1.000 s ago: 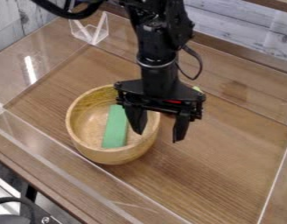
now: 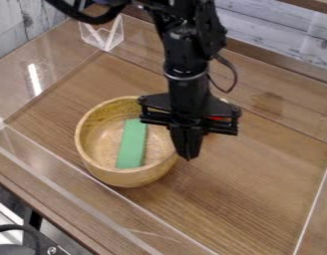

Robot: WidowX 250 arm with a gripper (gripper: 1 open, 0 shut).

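The black gripper (image 2: 187, 149) hangs over the right side of a round tan bowl (image 2: 100, 159), its fingertips close together with nothing visible between them. A green block (image 2: 131, 144) lies inside the bowl near its middle. A small red object (image 2: 219, 137) shows behind the gripper to the right, mostly hidden by it.
The wooden table (image 2: 246, 199) is clear to the right and front. A clear plastic container (image 2: 101, 30) sits at the back left. A white-and-grey wall runs along the back, and cables hang at the lower left.
The gripper's fingers have drawn together from a wide spread to shut. The bowl and green block look unmoved.
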